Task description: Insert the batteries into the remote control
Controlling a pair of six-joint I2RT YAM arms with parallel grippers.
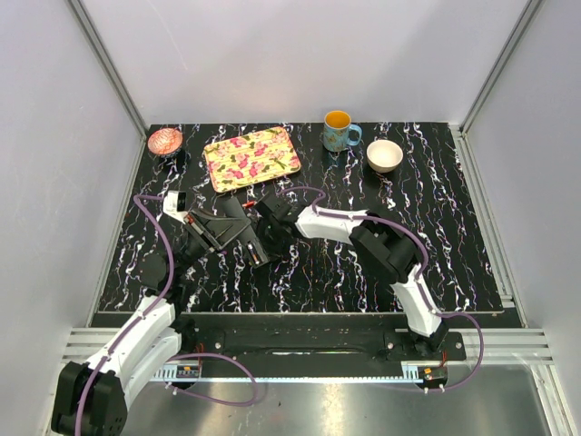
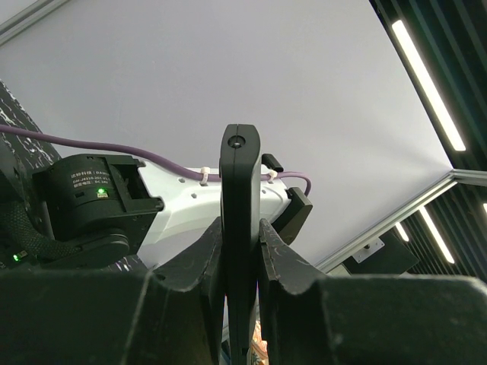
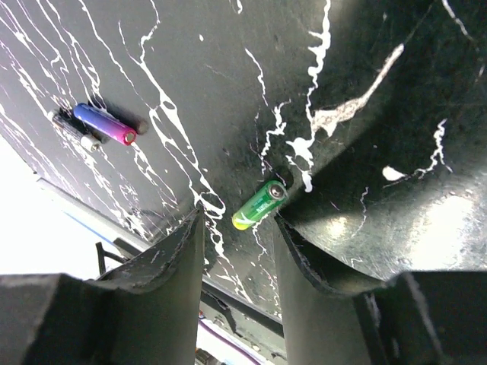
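The black remote control (image 1: 255, 250) is held tilted by my left gripper (image 1: 241, 227), which is shut on it. In the left wrist view the remote (image 2: 240, 190) stands edge-on between the fingers, so its battery compartment does not show there. My right gripper (image 1: 265, 216) is close beside the remote. In the right wrist view a green battery (image 3: 260, 205) appears in line with the gap of my right gripper; its fingers look apart, and contact with the battery is not clear. A purple-and-blue battery (image 3: 105, 124) and a dark battery (image 3: 74, 130) lie together on the table.
At the back lie a floral mat (image 1: 251, 158), a patterned mug (image 1: 340, 133), a white bowl (image 1: 384, 156) and a red-patterned bowl (image 1: 164, 143). The right part of the marbled table (image 1: 436, 218) is mostly clear. Purple cables run along both arms.
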